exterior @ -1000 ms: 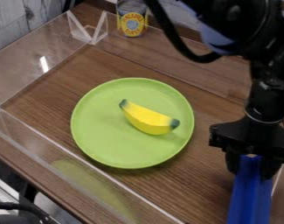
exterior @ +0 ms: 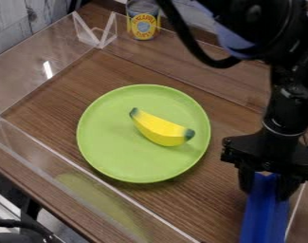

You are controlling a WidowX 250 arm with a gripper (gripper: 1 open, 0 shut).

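At the right of the camera view my black gripper (exterior: 267, 171) is low over the table, shut on a long blue object (exterior: 262, 220) that reaches down to the bottom edge; its fingertips are partly hidden by the gripper body. Left of the gripper, a green plate (exterior: 118, 160) rests on the wooden table with a yellow plastic banana (exterior: 160, 126) lying on it.
Clear plastic walls (exterior: 43, 76) run along the left and lower-left edges of the table (exterior: 67, 100). A can with a yellow label (exterior: 142, 24) stands at the back. Bare wood surrounds the plate, mainly behind it.
My gripper, with the blue object, has shifted slightly to the left. The plate and banana have not moved.
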